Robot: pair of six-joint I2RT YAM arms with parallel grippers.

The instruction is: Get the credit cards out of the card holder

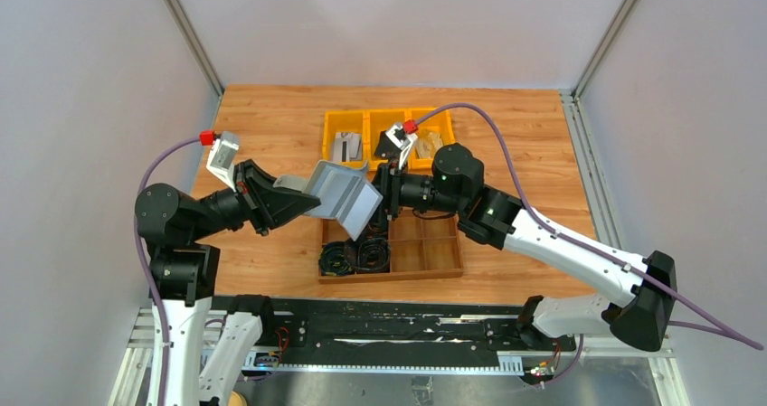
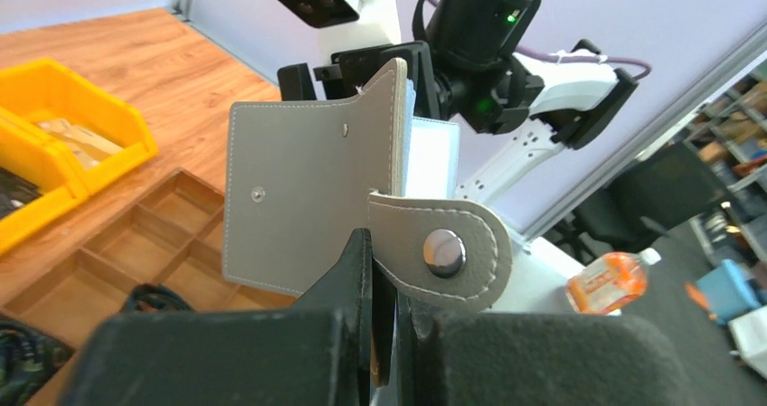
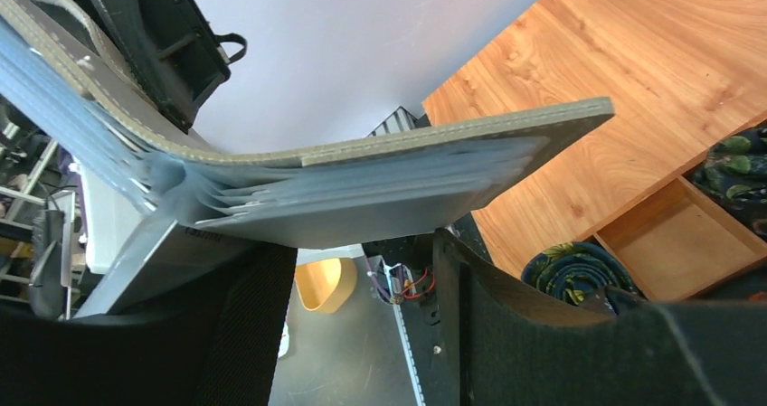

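Note:
The grey card holder (image 1: 344, 194) hangs spread apart above the table, its clear bluish sleeves (image 3: 362, 193) fanned out. My left gripper (image 1: 317, 202) is shut on its edge; in the left wrist view a strap with a silver snap (image 2: 444, 252) sits just beyond the fingers. At the holder's right side is my right gripper (image 1: 380, 214), its fingers (image 3: 450, 279) apart. The sleeves and grey cover cross in front of these fingertips in the right wrist view, and no card shows held between them. Whether cards sit inside the sleeves is hard to tell.
Behind the holder stands a yellow divided bin (image 1: 327, 135) with grey flat items (image 1: 346, 147) inside. Beneath the grippers lies a wooden compartment tray (image 1: 425, 277) with rolled-up dark cloths (image 1: 336, 259). Bare table surrounds both on the left and right.

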